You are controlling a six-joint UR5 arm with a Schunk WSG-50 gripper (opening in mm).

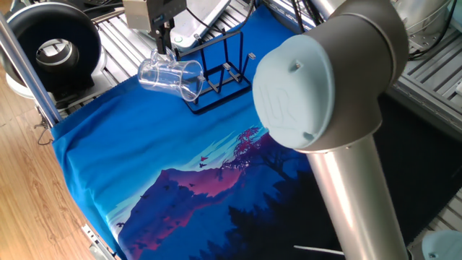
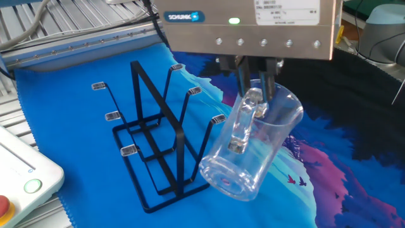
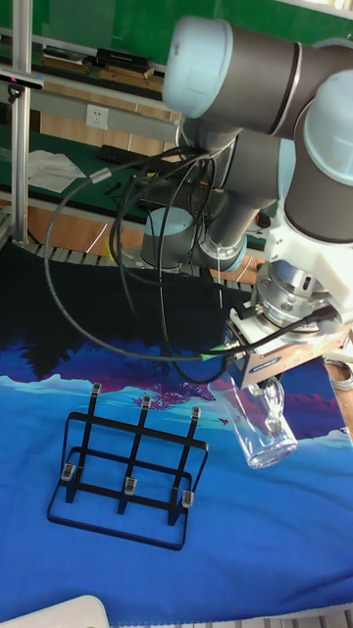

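Note:
A clear glass mug (image 2: 253, 152) hangs tilted in the air, its handle (image 2: 242, 126) turned toward the gripper. My gripper (image 2: 255, 98) is shut on that handle, and its dark fingers (image 2: 268, 85) point down from the grey housing. In exterior view 1 the mug (image 1: 170, 76) lies nearly on its side beneath the gripper (image 1: 167, 52). Beside it on the blue cloth stands a black wire rack (image 2: 179, 152) with clear-capped prongs; its prongs are empty. Exterior view 3 shows the mug (image 3: 254, 424) to the right of the rack (image 3: 126, 492), apart from it.
The printed cloth (image 1: 108, 152) covers the table, with wide free room in front of the rack. A white box with a red button (image 2: 3, 206) sits near the rack. Cables (image 3: 63, 298) loop beside the arm. A black round object (image 1: 54, 50) stands at the far left.

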